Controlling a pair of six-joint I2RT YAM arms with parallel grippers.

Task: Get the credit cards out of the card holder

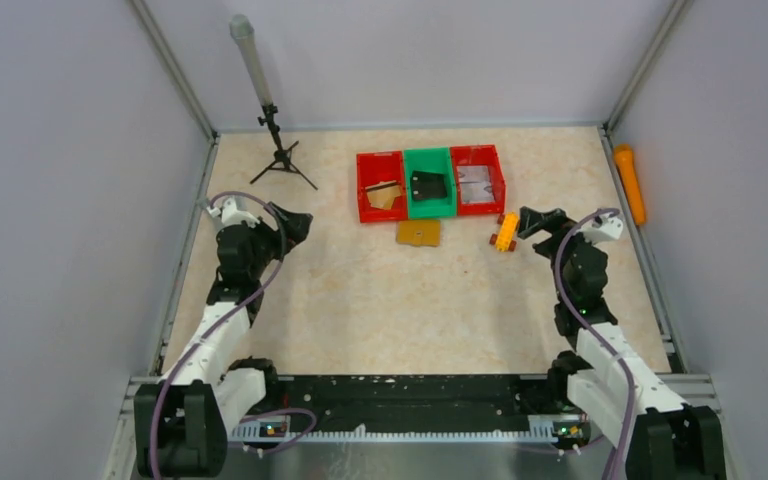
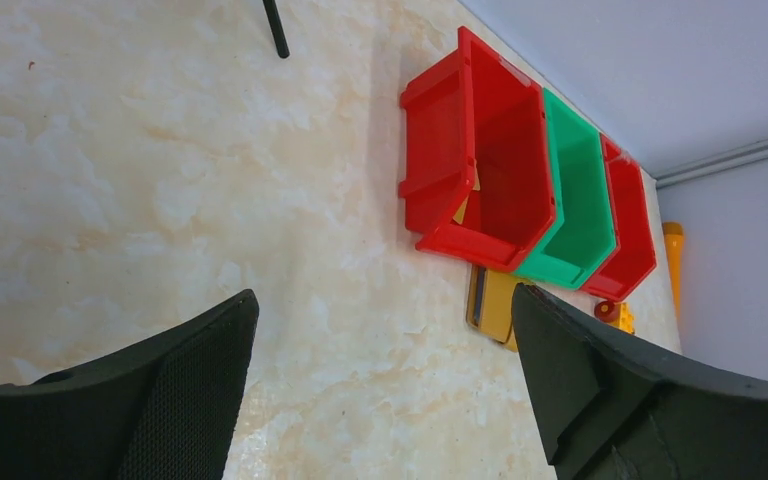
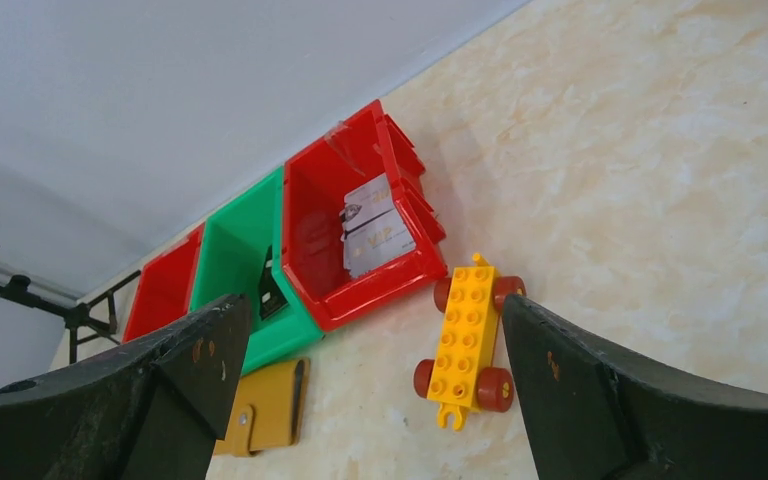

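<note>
A flat tan card holder (image 1: 418, 233) lies on the table just in front of the green bin. In the left wrist view part of the holder (image 2: 497, 305) is hidden behind a finger; the right wrist view shows its closing strap (image 3: 244, 428). Whether cards sit inside cannot be seen. My left gripper (image 1: 300, 225) hangs over the left of the table, open and empty, well away from the holder. Over on the right, my right gripper (image 1: 531, 232) is open too, with nothing between its fingers, close to a toy car.
Behind the holder stand a red bin (image 1: 380, 157) with tan items, a green bin (image 1: 428, 155) with a black item, and another red bin (image 1: 474, 155) with grey items. A yellow toy car (image 1: 506, 232) is to the right. The table's front and middle are clear.
</note>
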